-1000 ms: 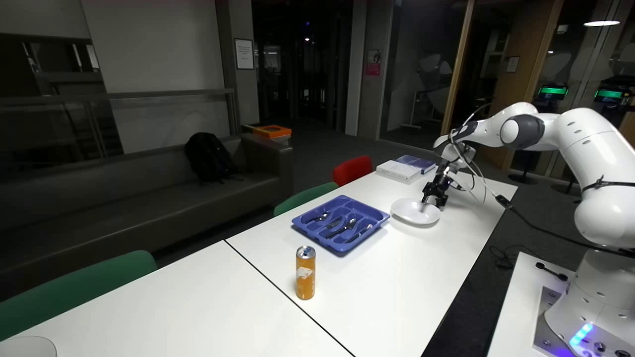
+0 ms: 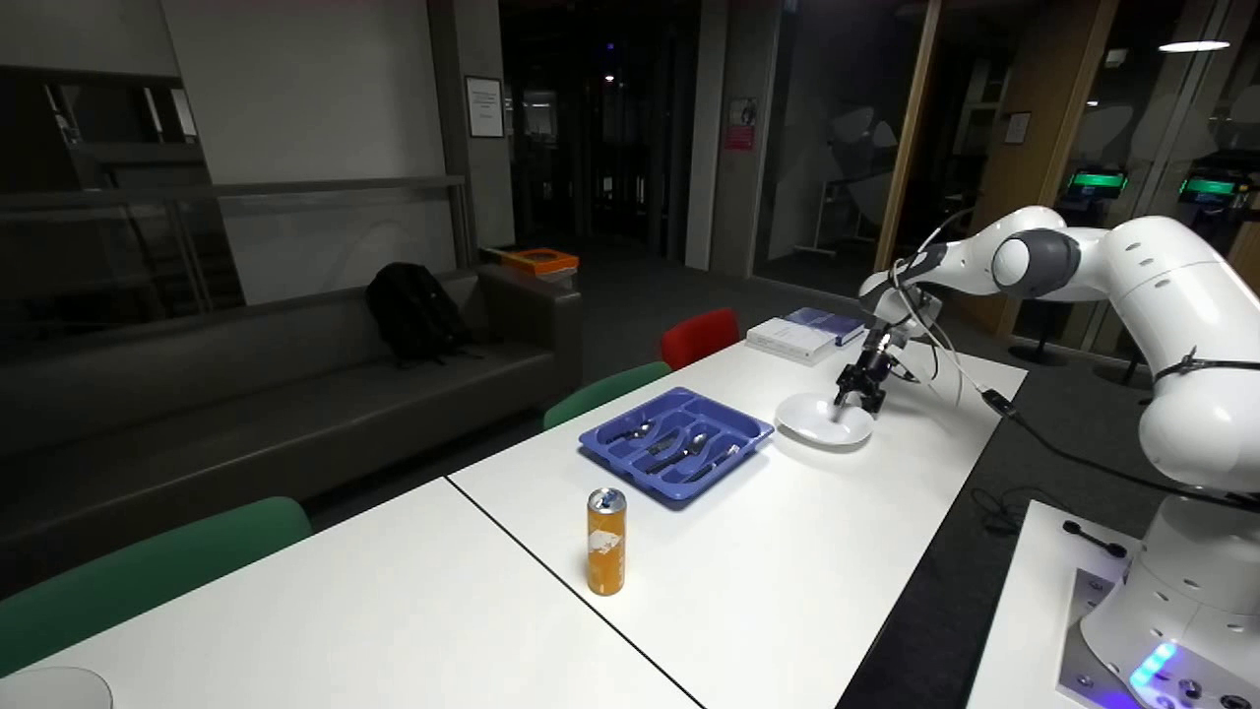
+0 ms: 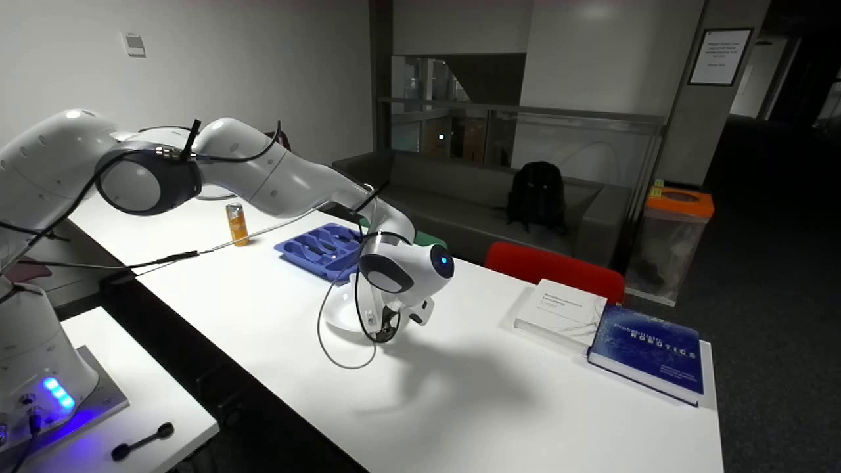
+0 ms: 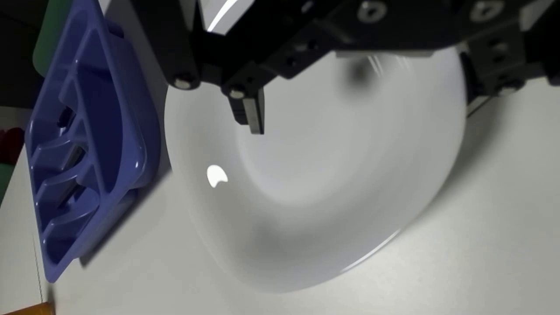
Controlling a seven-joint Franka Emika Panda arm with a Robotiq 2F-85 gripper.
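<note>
A white plate (image 4: 294, 236) lies on the table, filling much of the wrist view; in exterior view 1 the same plate (image 2: 809, 416) sits beyond the blue tray. My gripper stands open at the plate's rim. One finger (image 4: 254, 113) is over the plate's hollow, while the other is just outside the rim, partly hidden by it. Nothing is gripped. Whether either finger touches the plate cannot be told. From exterior view 2, the wrist and arm cover the fingers and part of the plate (image 3: 340, 314).
Beside the plate is a blue cutlery tray (image 2: 674, 483) holding several utensils. An orange can (image 2: 605, 544) stands nearer exterior view 1. A white book (image 3: 560, 309) and a blue book (image 3: 648, 347) lie toward the table's far end. Bare tabletop surrounds the plate's near side.
Compared with a second ago, my gripper sits very slightly lower at the plate's rim. The plate, tray and can have stayed in place.
</note>
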